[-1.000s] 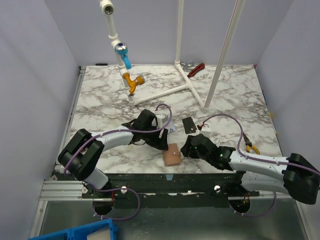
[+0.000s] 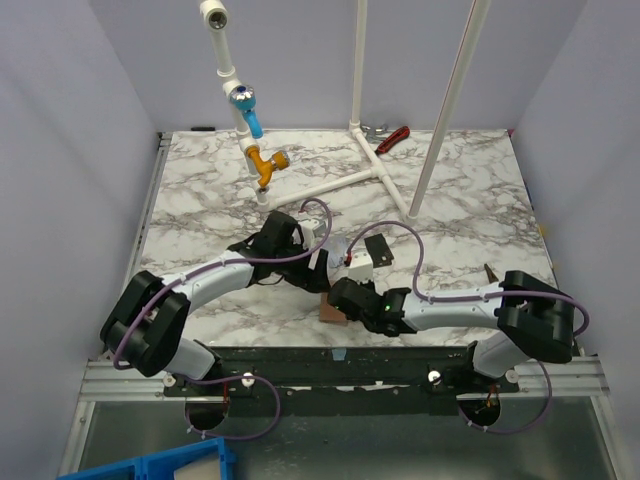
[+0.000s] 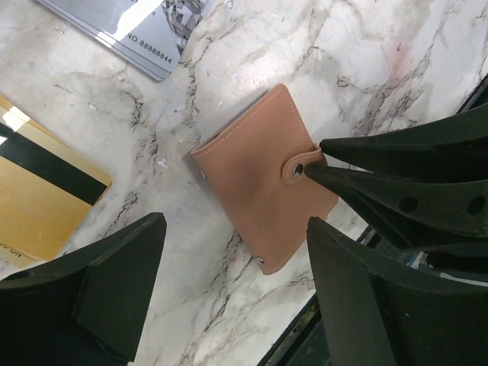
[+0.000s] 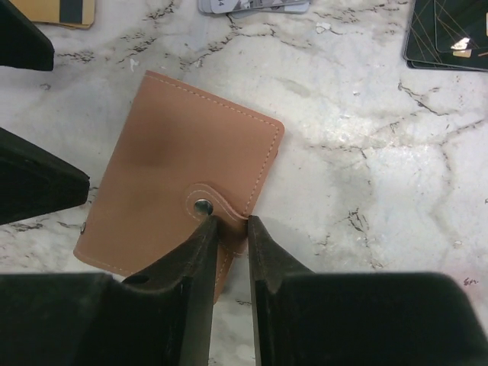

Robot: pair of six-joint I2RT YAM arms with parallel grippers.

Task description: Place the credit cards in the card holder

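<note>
The tan card holder (image 4: 168, 160) lies closed on the marble, with a snap strap (image 3: 293, 171). My right gripper is at that strap's edge, its fingertips close together; whether they grip it I cannot tell. My left gripper hangs over the holder's far side, its fingers apart and empty. Gold cards (image 3: 46, 191), silver cards (image 3: 137, 30) and dark cards (image 4: 450, 34) lie around the holder; in the top view it is mostly hidden by the grippers.
A white pipe frame (image 2: 320, 186) with taps stands behind, beside red-handled pliers (image 2: 393, 140). The left part of the table (image 2: 190, 230) is mostly clear. A blue crate (image 2: 170, 462) sits at the front left.
My right arm has moved left onto the holder. My left gripper has shifted a little to the left from one second ago.
</note>
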